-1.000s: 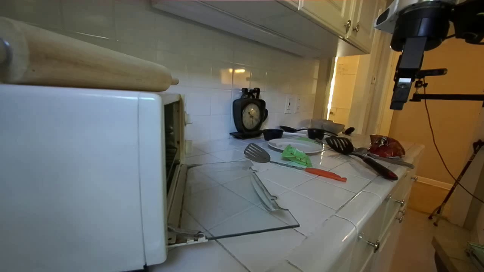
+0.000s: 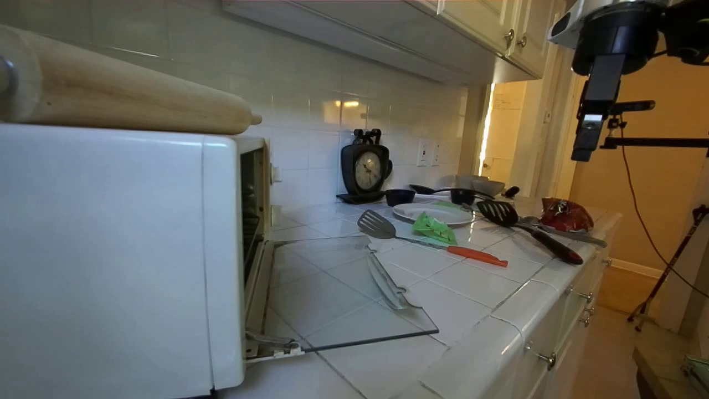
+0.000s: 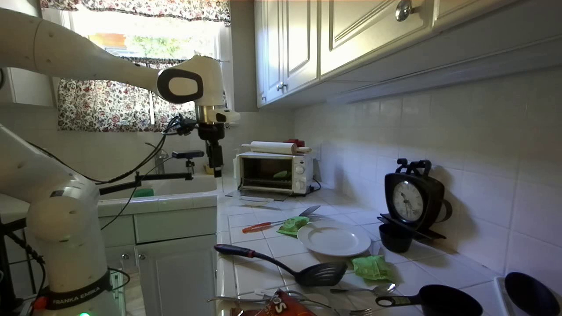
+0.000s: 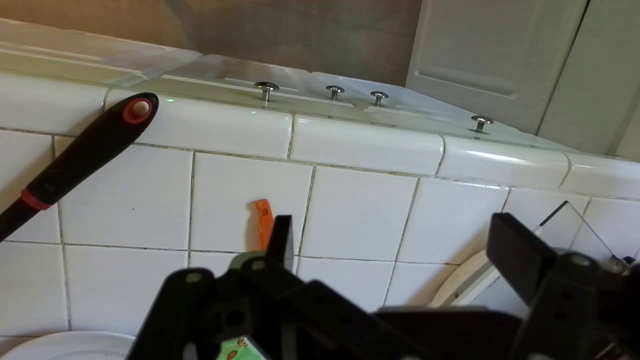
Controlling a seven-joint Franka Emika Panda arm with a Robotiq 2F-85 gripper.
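High above the counter's front edge, my gripper (image 3: 217, 173) points downward and touches nothing. In the wrist view its two fingers (image 4: 520, 255) stand wide apart, with white tiles and part of the oven door's pale handle below the gap. The white toaster oven (image 3: 275, 173) has its glass door (image 2: 345, 292) lowered over the counter, and a green item (image 3: 282, 174) shows inside. On top lies a wooden rolling pin (image 2: 133, 90). An orange-handled spatula (image 2: 475, 255) rests on the tiles against a green packet (image 2: 435, 228). Nearby are a white plate (image 3: 334, 238) and a black slotted turner (image 3: 320, 274).
A black clock (image 3: 413, 197) stands by the wall, with a black cup (image 3: 395, 238) close to it. Another green packet (image 3: 372, 268), a black pan-like scoop (image 3: 452, 302) and a red bag (image 2: 565, 216) crowd the far part. Upper cabinets (image 3: 376, 37) overhang the counter.
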